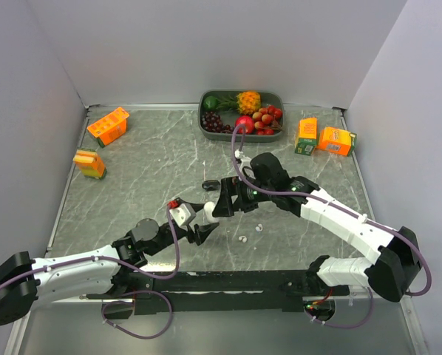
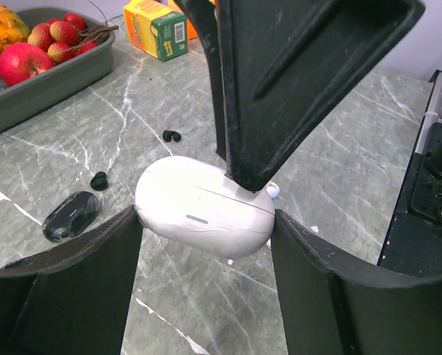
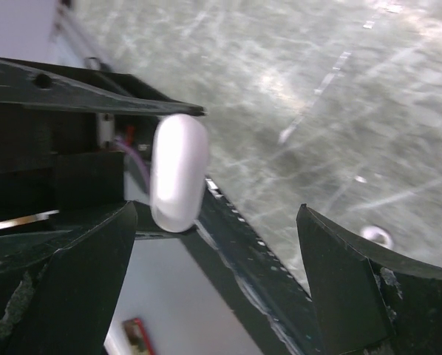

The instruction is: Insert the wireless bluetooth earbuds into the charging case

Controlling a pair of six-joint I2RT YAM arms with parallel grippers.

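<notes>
My left gripper [image 1: 202,220] is shut on the white charging case, which shows upright in the right wrist view [image 3: 178,170]. My right gripper [image 1: 229,198] stands open beside it; in the left wrist view its dark fingers [image 2: 295,59] touch or overlap the case's top. Small white pieces, likely earbuds, lie on the table [image 1: 259,227] [image 1: 242,239]; which is which is too small to tell.
A black case [image 2: 71,216] with small black pieces [image 2: 171,136] lies behind. A fruit tray [image 1: 241,115] stands at the back, with orange boxes at both sides. The front middle of the table is fairly clear.
</notes>
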